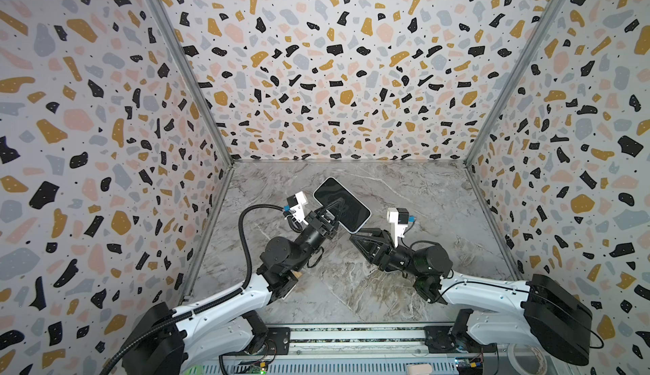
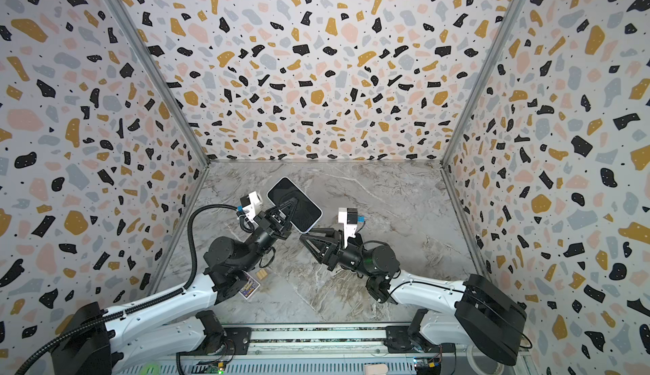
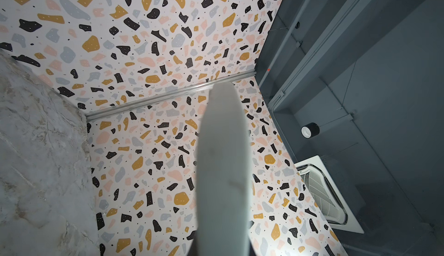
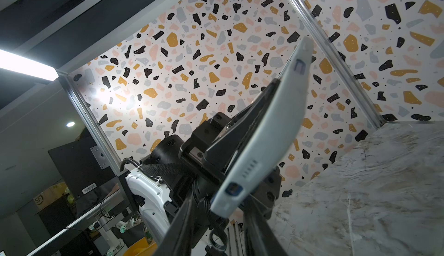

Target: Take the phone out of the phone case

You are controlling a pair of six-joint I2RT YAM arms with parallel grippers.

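Observation:
The phone (image 1: 350,215) in its light case (image 4: 272,135) is held up tilted in my left gripper (image 1: 333,209), which is shut on it, dark screen facing the top cameras. In the left wrist view the case's pale edge (image 3: 223,172) fills the middle, hiding the fingers. My right gripper (image 1: 359,239) is part open just below the phone's lower right corner, with nothing seen between its fingers. In the right wrist view its blurred fingertips (image 4: 217,214) are at the case's lower end; whether they touch cannot be told.
A printed card (image 2: 247,287) and a small tan block (image 2: 262,274) lie on the marble table (image 2: 379,199) by my left arm. The back and right of the table are clear. Patterned walls enclose the back and sides.

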